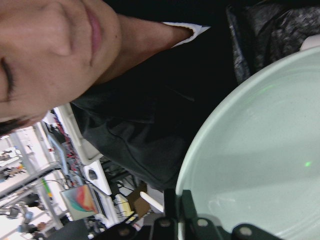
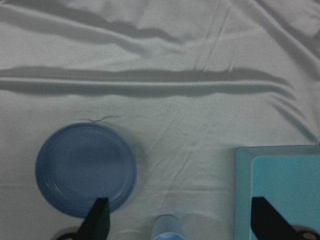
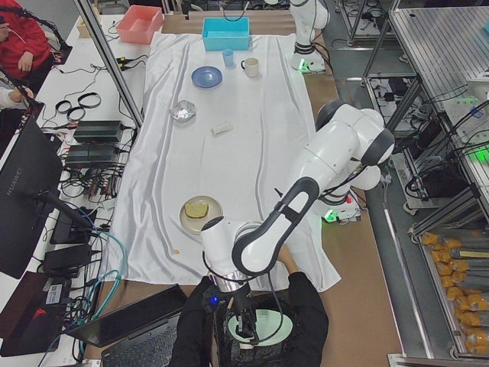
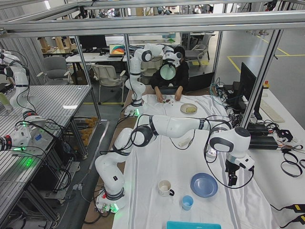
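Note:
My left gripper is shut on the rim of a pale green plate (image 1: 255, 145), which is raised in front of a seated person (image 4: 178, 76) at the table's far end; the person's face and dark top fill much of the left wrist view. My right gripper stands open above the white cloth, over a blue plate (image 2: 86, 167), a light blue cup (image 2: 166, 230) and a teal bin (image 2: 285, 192).
A beige plate with food (image 3: 200, 222), a silver bowl (image 3: 183, 111), a small white item (image 3: 221, 128) and a mug (image 4: 164, 190) sit on the cloth (image 3: 206, 160). A pink bin (image 3: 140, 23) stands left, with monitors and cables alongside.

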